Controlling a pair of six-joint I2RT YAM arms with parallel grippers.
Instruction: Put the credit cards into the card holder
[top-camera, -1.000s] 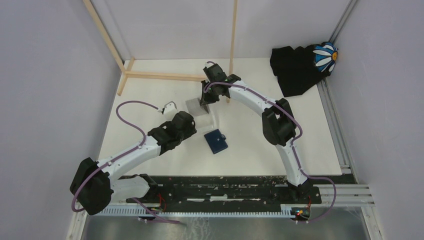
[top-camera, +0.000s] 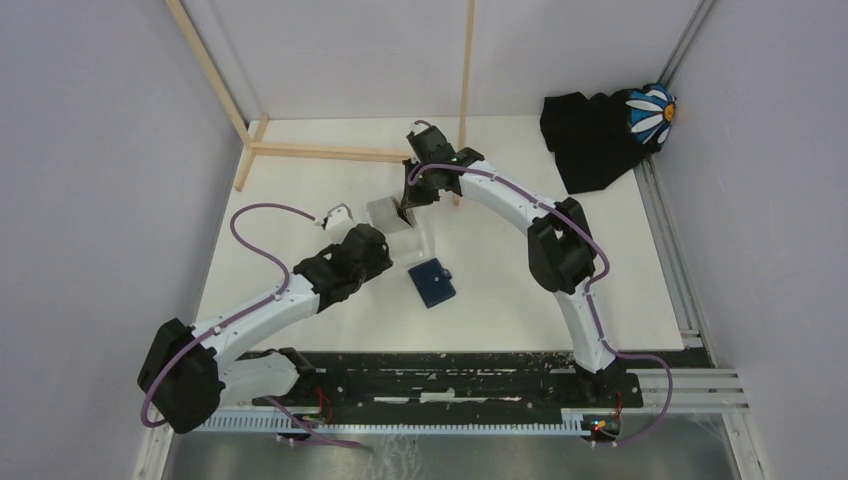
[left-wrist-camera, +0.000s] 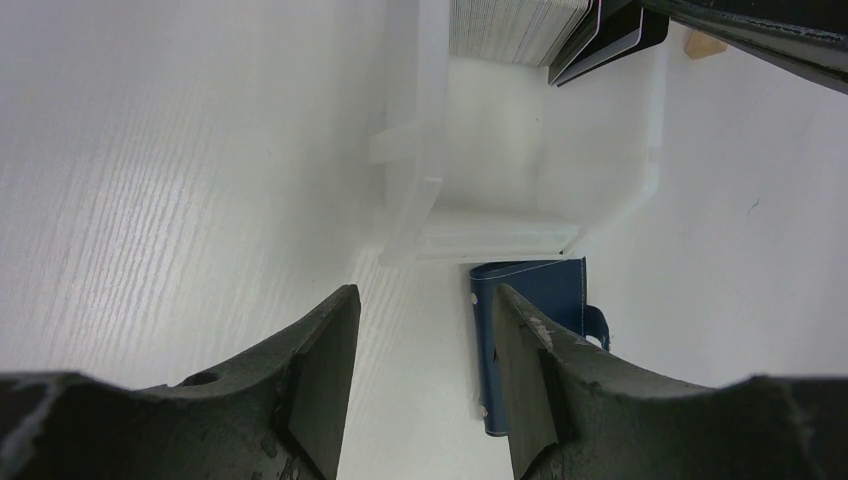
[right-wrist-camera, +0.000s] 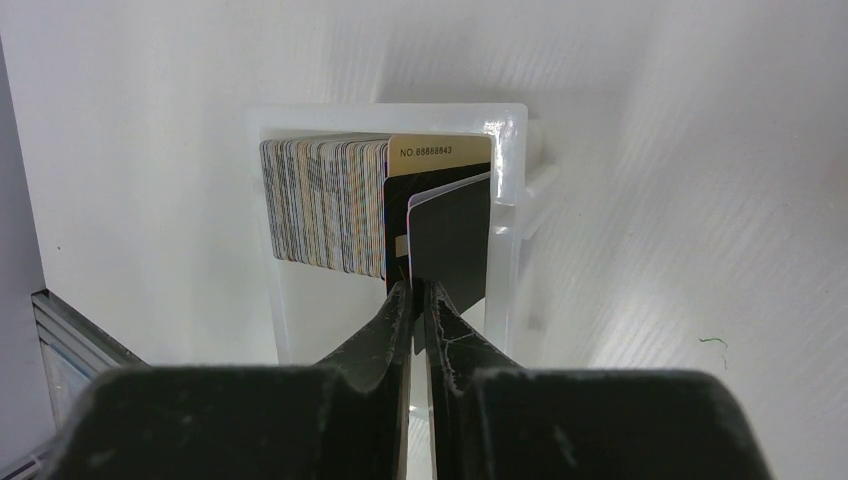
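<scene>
Many cards (right-wrist-camera: 325, 205) stand packed in a white translucent box (right-wrist-camera: 505, 165). At the right end of the row, a gold card (right-wrist-camera: 440, 150) and dark cards lean apart from the rest. My right gripper has its fingers close together around the left edge of the front dark card (right-wrist-camera: 455, 235); whether they press on it cannot be told. The dark blue card holder (top-camera: 432, 283) lies on the table in front of the box. My left gripper is open and empty, above the table near the box and holder.
Wooden bars (top-camera: 330, 152) lie at the back left of the table. A black cloth (top-camera: 585, 140) with a blue flower piece (top-camera: 651, 113) is at the back right. The table's right side (top-camera: 610, 270) is otherwise clear.
The box and its cards have shifted slightly left. Dark cards now show apart from the row at my right gripper, which has barely moved. The left arm and holder look unchanged.
</scene>
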